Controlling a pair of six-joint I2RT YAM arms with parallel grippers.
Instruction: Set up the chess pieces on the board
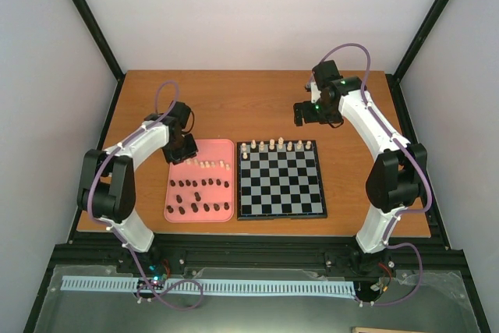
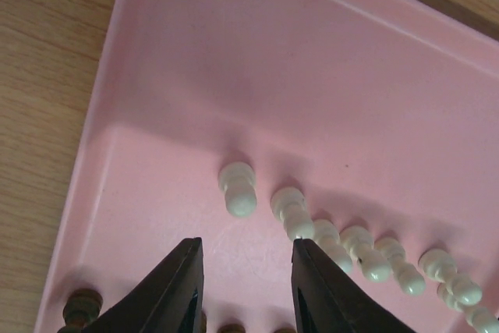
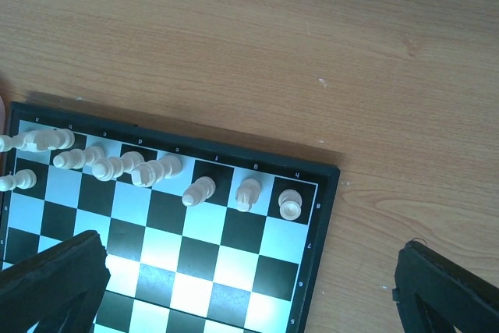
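My left gripper hangs over the upper left of the pink tray [image 1: 199,216], fingers apart and empty. Beyond its fingertips stand a lone white piece [image 2: 238,191] and a row of white pawns [image 2: 294,214]; dark pieces [image 2: 81,309] show at the lower edge. On the chessboard [image 1: 281,200], white pieces [image 3: 200,191] fill the far row, with one white pawn [image 3: 19,181] on the row in front at the left end. My right gripper [image 1: 300,113] is open and empty, above the table beyond the board's right part.
The tray also holds several dark pieces [image 1: 207,207] in its near half. Bare wooden table [image 1: 234,99] lies behind the tray and board, and to the board's right.
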